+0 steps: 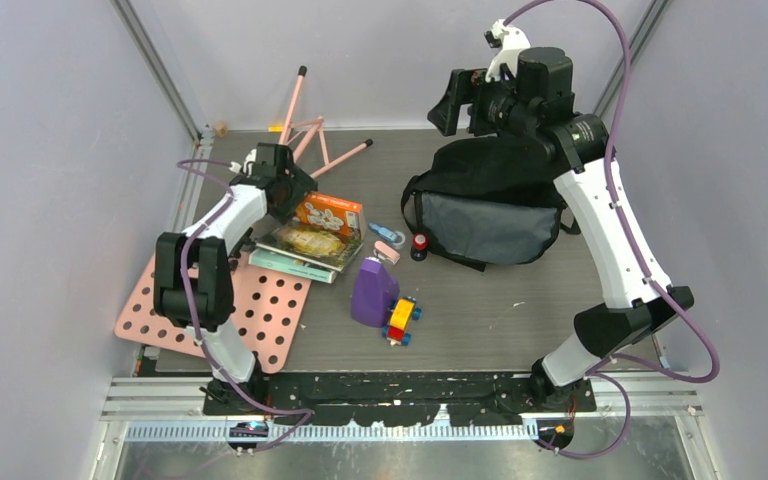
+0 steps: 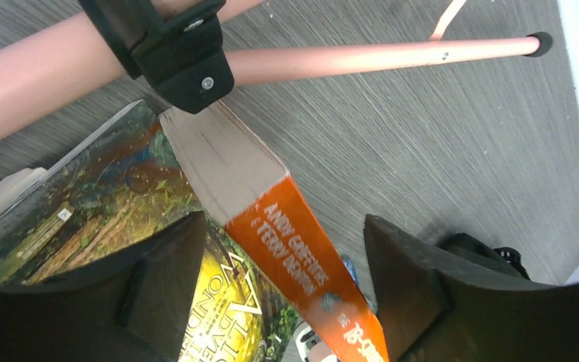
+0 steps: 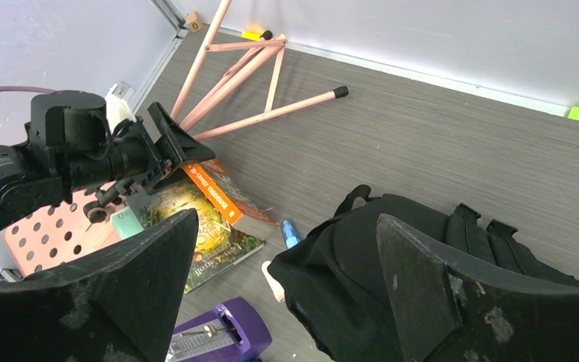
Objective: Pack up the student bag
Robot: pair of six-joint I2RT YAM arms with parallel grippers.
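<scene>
An orange book [image 1: 329, 213] leans upright on a larger book with a dark, yellow-centred cover [image 1: 310, 241]; a pale green book [image 1: 291, 266] sits under that one. My left gripper is down over the orange book, its spine [image 2: 294, 256] lying between the parted fingers. Space shows on both sides of the spine, so the fingers seem not to press it. The black and grey bag [image 1: 490, 205] lies at the right, gaping. High above its back part, my right gripper [image 1: 450, 105] is open and empty; the right wrist view shows the bag's black cloth [image 3: 354, 264] below.
A pink frame with legs [image 1: 320, 140] lies behind the books, close to my left gripper. A pink perforated board [image 1: 260, 310] is under the left arm. Between books and bag lie a blue tube [image 1: 384, 231], a purple bottle [image 1: 373, 293] and a toy car [image 1: 401, 318].
</scene>
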